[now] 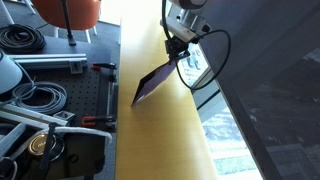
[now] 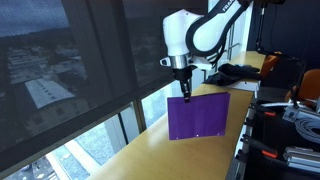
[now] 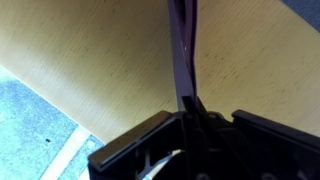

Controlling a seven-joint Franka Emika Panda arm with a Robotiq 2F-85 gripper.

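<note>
A flat, thin purple sheet (image 2: 197,118) hangs upright below my gripper (image 2: 187,98), which is shut on its top edge in exterior view 2. From exterior view 1 the same sheet (image 1: 153,82) is seen at a slant, with the gripper (image 1: 174,58) at its upper corner. Nearly edge-on in the wrist view, the sheet (image 3: 184,55) runs up from between the dark fingertips. Whether its lower edge touches the table cannot be told.
The wooden table (image 1: 160,145) is largely bare around the sheet. A dark screen with windows (image 2: 75,70) stands along one side. Opposite are a black cart with coiled cables (image 1: 40,97) and an orange chair (image 1: 70,12). Dark cloth (image 2: 233,74) lies at the table's far end.
</note>
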